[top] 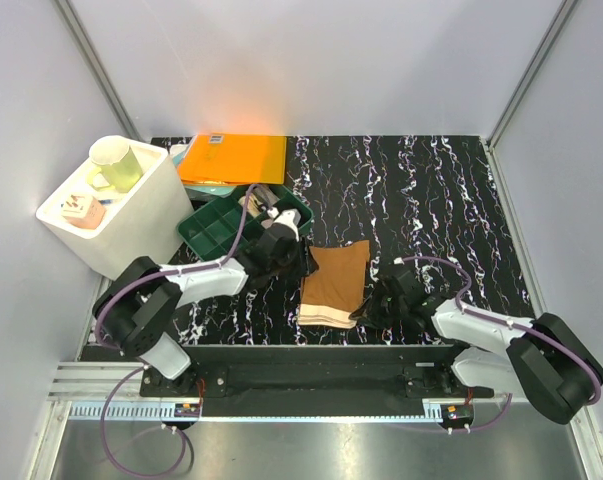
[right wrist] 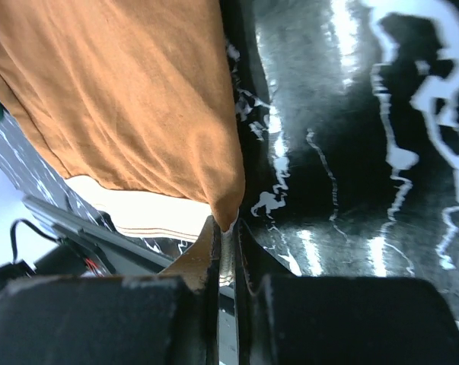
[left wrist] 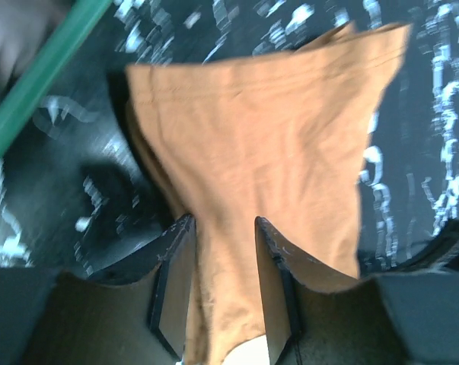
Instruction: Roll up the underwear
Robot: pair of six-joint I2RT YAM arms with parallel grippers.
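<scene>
The brown underwear (top: 336, 280) lies folded flat on the dark marbled table, its white waistband (top: 324, 315) toward the front. In the right wrist view, my right gripper is shut on the underwear at the right end of that waistband, pinching the cloth into a crease. Over the left side of the cloth hangs my left gripper. Its fingers stand apart, one near the cloth's left edge and the other above the brown fabric, with no cloth visibly clamped. The left arm hides part of that edge from above.
A green divided box (top: 213, 228) holding other rolled cloths stands close behind the left gripper. Beyond it lie an orange folder (top: 236, 158) and a white bin (top: 146, 205). Bare table (top: 421, 190) stretches to the back right.
</scene>
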